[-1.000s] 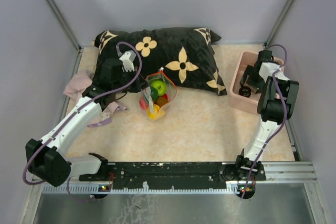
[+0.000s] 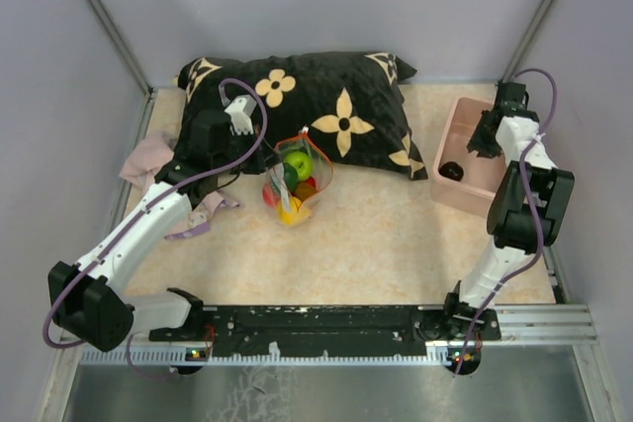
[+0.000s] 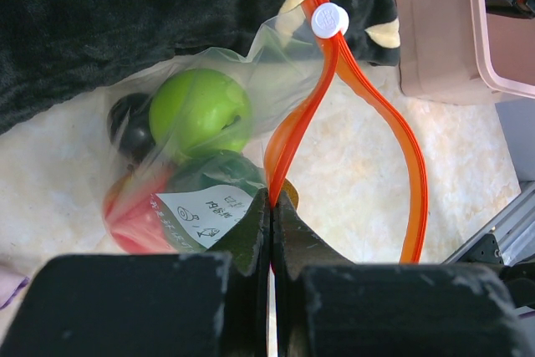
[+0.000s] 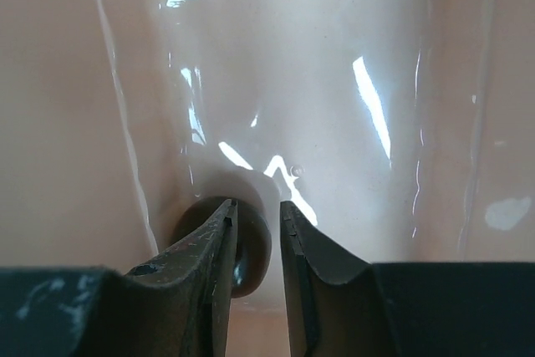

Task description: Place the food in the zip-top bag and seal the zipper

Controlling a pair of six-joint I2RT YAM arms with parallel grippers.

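Note:
The clear bag with orange zipper holds a green apple, red, yellow and dark items. My left gripper is shut on the bag's rim. In the pink bin at the right lies a dark oval food item. My right gripper hangs over it, its fingertips apart; in the right wrist view the item shows behind the fingers, and whether anything is held cannot be made out.
A black flowered cushion lies along the back, a pink cloth at the left. The middle front of the table is clear.
My right arm has risen from inside the bin and shifted slightly right, uncovering more of the dark item. The left arm and bag are unchanged.

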